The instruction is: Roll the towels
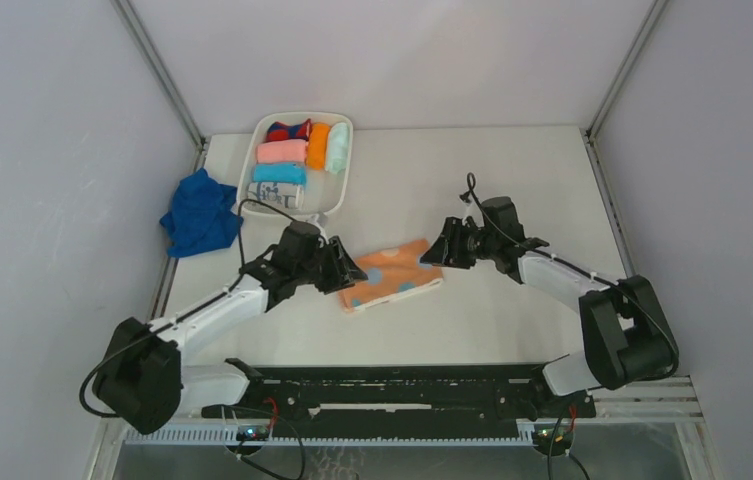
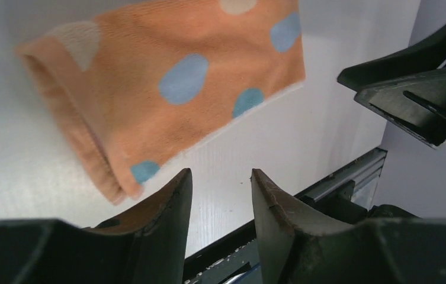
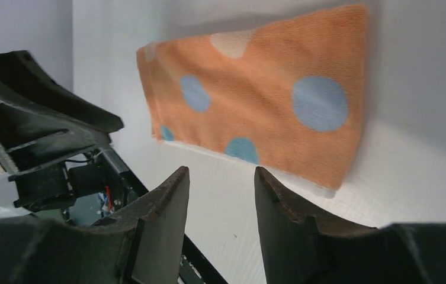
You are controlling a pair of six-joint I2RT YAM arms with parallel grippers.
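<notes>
An orange towel with blue and pale dots [image 1: 390, 273] lies folded into a flat strip in the middle of the table. Over its left end, my left gripper [image 1: 354, 280] is partly open. In the left wrist view nothing is between its fingers, and the towel [image 2: 143, 89] spreads out beyond them. My right gripper [image 1: 432, 258], also partly open and empty, hangs at the towel's right end. The right wrist view shows the whole towel [image 3: 268, 100], its near edge just past the fingertips [image 3: 179, 180].
A white bin [image 1: 328, 200] at the back left holds several rolled towels. Beside it, a crumpled blue towel [image 1: 201, 213] lies at the table's left edge. The right and front parts of the white table [image 1: 512, 310] are clear.
</notes>
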